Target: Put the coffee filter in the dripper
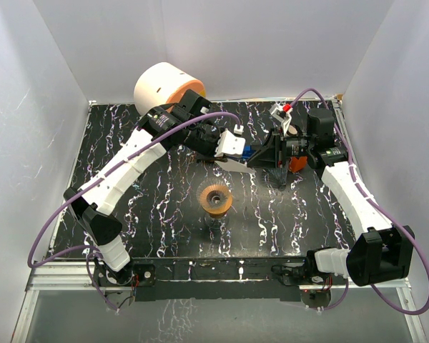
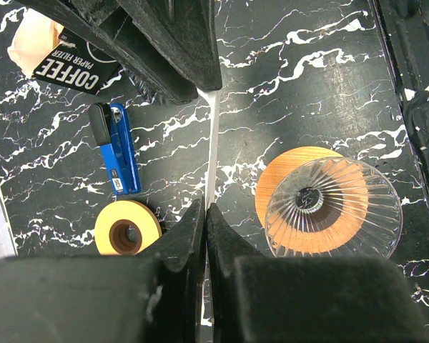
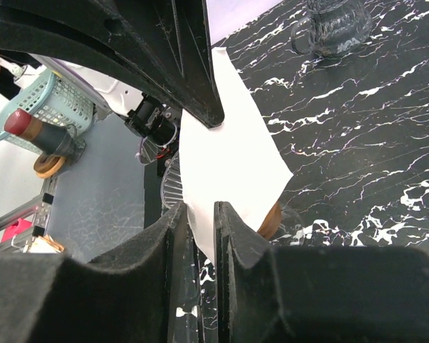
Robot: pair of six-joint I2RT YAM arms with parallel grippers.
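The white coffee filter (image 1: 235, 166) is held up between my two grippers, behind the dripper. In the left wrist view the filter (image 2: 212, 150) shows edge-on as a thin strip, with my left gripper shut on it. The right wrist view shows its broad face (image 3: 232, 161). There my right gripper has its fingers parted, one finger on either side of the filter's lower edge. A clear ribbed dripper (image 2: 372, 196) with a round wooden collar (image 2: 272, 187) stands empty on the black marbled table.
Near the back are a coffee bag (image 2: 68, 68), a blue stapler (image 2: 125, 153) and a roll of yellow tape (image 2: 149, 227). A glass mug (image 3: 338, 28) stands on the right side. The table (image 1: 154, 221) left of the dripper is bare.
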